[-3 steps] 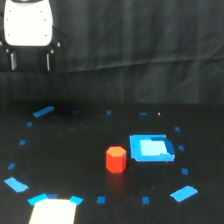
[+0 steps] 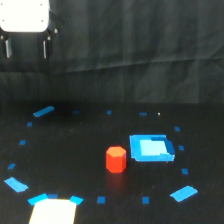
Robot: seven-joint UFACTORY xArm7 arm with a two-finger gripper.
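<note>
High at the upper left, my gripper [image 2: 26, 48] hangs well above the table, its two dark fingers spread wide and nothing between them. A red block [image 2: 116, 159], hexagonal from this side, rests on the black table below and to the right of it. Just right of the block and a little behind it lies a shallow blue tray [image 2: 171, 156] with a white patch inside. The block stands outside the tray, with a small gap between them.
A pale, bright square [image 2: 53, 212] sits at the front left, cut off by the bottom edge. Blue tape pieces [image 2: 184, 193] are scattered over the black table. Dark cloth [image 2: 140, 50] hangs at the back. Otherwise the table around the block is clear.
My gripper has risen and shifted slightly left, still open. The red block and the blue tray have not moved.
</note>
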